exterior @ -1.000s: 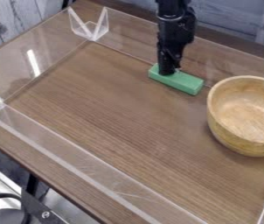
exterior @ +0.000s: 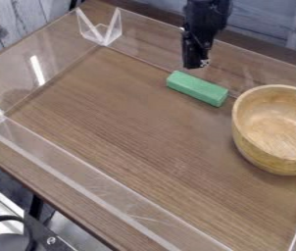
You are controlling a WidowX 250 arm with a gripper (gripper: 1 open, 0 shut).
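A green bar-shaped block (exterior: 198, 87) lies on the wooden tabletop at upper middle, just left of a large light wooden bowl (exterior: 273, 128). Above and behind the block, at the top of the view, is my dark gripper (exterior: 194, 55), apart from it. Its fingers are small and dark here, so I cannot tell how far apart they are, and nothing shows held in them.
A clear plastic piece (exterior: 100, 27) is at the back left. Transparent strips run along the table's left side. Black cables (exterior: 20, 224) lie at the lower left. The middle and front of the wooden surface are clear.
My gripper has risen and moved back, away from the green block, which is now fully exposed in the same place on the table.
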